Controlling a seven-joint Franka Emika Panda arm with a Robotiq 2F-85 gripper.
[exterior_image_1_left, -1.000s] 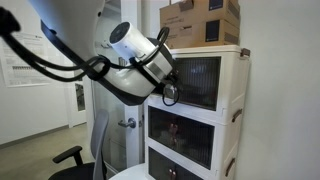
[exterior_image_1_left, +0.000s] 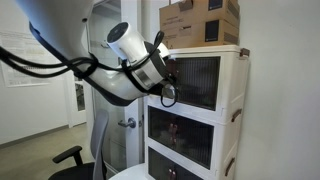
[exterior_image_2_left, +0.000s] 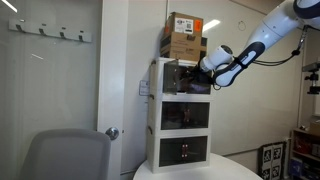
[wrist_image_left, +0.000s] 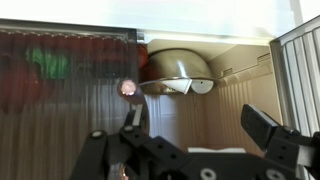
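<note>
A white cabinet (exterior_image_2_left: 154, 124) holds stacked compartments with dark, ribbed, see-through doors. Its top compartment is partly open: in the wrist view the ribbed door (wrist_image_left: 65, 120) covers the left side, with a round knob (wrist_image_left: 128, 89) at its inner edge. Right of that door, the gap shows a shiny metal bowl (wrist_image_left: 180, 66) on the inside. My gripper is at this opening, its fingers spread apart, the right finger (wrist_image_left: 259, 124) in front of the inner side wall. Nothing shows held between them. The arm hides part of the top compartment in both exterior views.
Cardboard boxes (exterior_image_1_left: 200, 22) rest on top of the cabinet. A white round table (exterior_image_2_left: 215, 170) is under it, and an office chair (exterior_image_1_left: 88, 155) is close by at the left. Another ribbed door panel (wrist_image_left: 302, 75) borders the opening's right side.
The arm has shifted slightly at the top compartment, its upper link moving a little to the left. The boxes and the lower doors look unchanged.
</note>
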